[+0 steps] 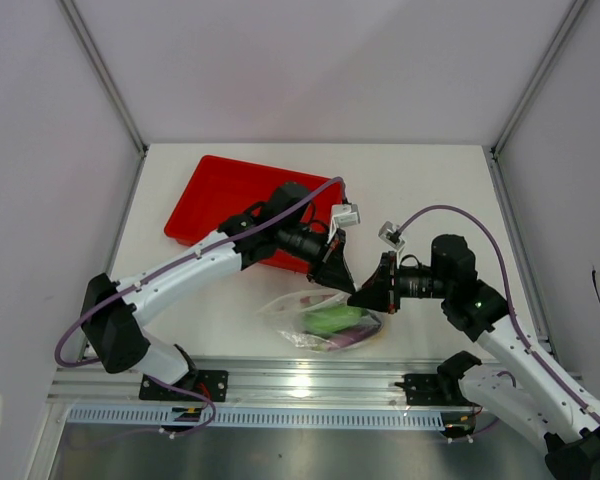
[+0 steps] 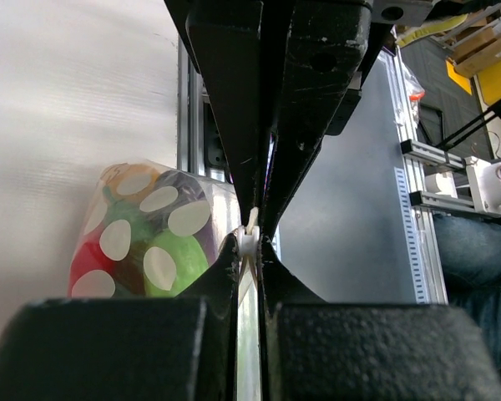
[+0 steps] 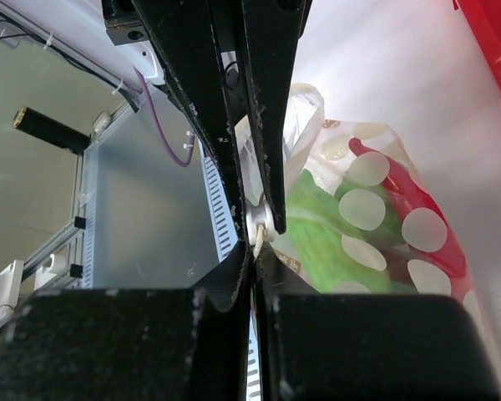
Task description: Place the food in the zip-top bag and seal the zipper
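The clear zip top bag (image 1: pixel 298 318), with green and purple food (image 1: pixel 335 319) inside, lies at the front of the table. My left gripper is shut on the bag's small white zipper slider (image 2: pixel 248 241). Right against it, my right gripper is shut on the bag's top edge, the pale strip running down between its fingers. In the top view the two grippers almost touch above the bag's right upper part. Printed pale spots on the bag (image 3: pixel 362 209) partly cover the food, and the black fingers hide the zipper line there.
A red bin (image 1: pixel 240 180) stands behind the left arm, and its rim enters the right wrist view at upper right. White table (image 1: pixel 430 180) is bare at back right. A metal rail (image 1: pixel 280 368) borders the front.
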